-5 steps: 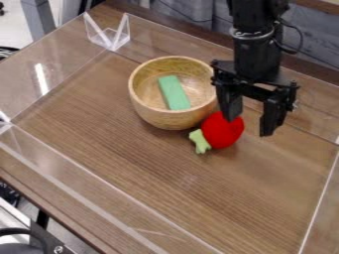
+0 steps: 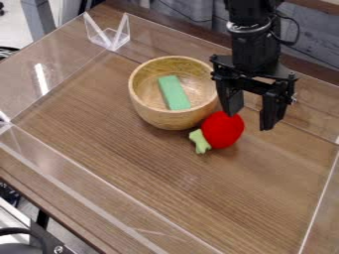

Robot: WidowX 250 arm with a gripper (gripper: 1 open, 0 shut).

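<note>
My black gripper [image 2: 249,105] hangs over the right side of the table, open, its two fingers spread wide. A red round object [image 2: 224,130] lies just below and left of the left finger, on the table. A small pale green piece [image 2: 200,141] sticks out at its lower left. To the left, a wooden bowl [image 2: 143,86] holds a green rectangular object [image 2: 173,91].
A clear plastic or wire holder [image 2: 109,30] stands at the back left. The wooden table [image 2: 119,189] is otherwise bare across the front and left. A raised edge runs along the back right.
The gripper has risen slightly from near the red object. The objects on the table look unchanged.
</note>
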